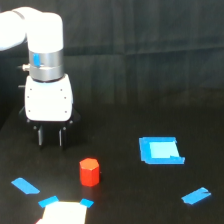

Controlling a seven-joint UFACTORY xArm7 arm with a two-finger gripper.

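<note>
A red hexagonal block (89, 172) stands on the black surface, left of the middle in the camera view. My white gripper (50, 136) hangs above and to the left of the block, pointing down. Its two dark fingers are apart with a visible gap, and nothing shows between them. The gripper and the block do not touch in this view.
Blue tape frames a pale square (163, 150) on the right. Loose blue strips lie at the left (25, 186) and lower right (196, 196). A whitish, taped patch (64, 213) is cut off by the bottom edge. Dark surface between block and framed square is clear.
</note>
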